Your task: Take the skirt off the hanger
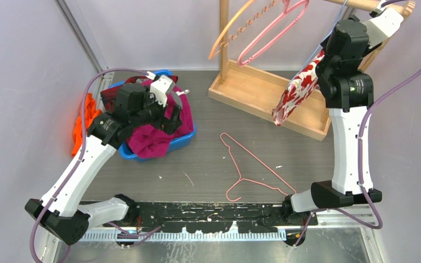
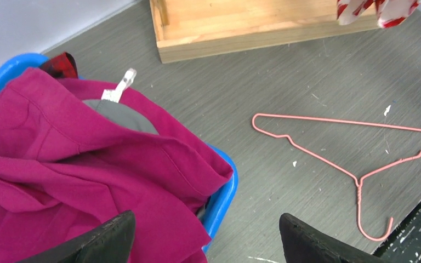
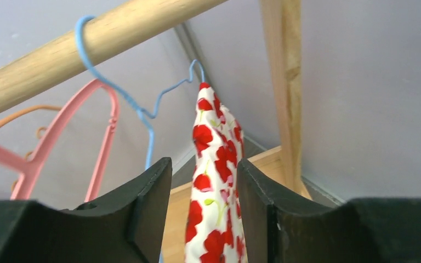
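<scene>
The white skirt with red flowers (image 3: 216, 164) hangs from a blue wire hanger (image 3: 142, 109) hooked over the rack's wooden bar (image 3: 120, 33). Seen from above, the skirt (image 1: 301, 87) is turned nearly edge-on, partly behind the right arm. My right gripper has its fingers apart, and the skirt shows through the gap; no grip on cloth is visible, and whether any touches the fingers I cannot tell. Over the blue basket (image 1: 178, 143), my left gripper is open with nothing between its fingers; magenta cloth (image 2: 98, 164) lies below it.
A loose pink wire hanger (image 1: 240, 178) lies on the grey floor. On the rack hang a pink hanger (image 1: 274, 33) and an orange one (image 1: 227, 33), left of the skirt. The rack's wooden tray (image 1: 252, 90) stands underneath. Orange cloth (image 1: 87, 118) sits by the left wall.
</scene>
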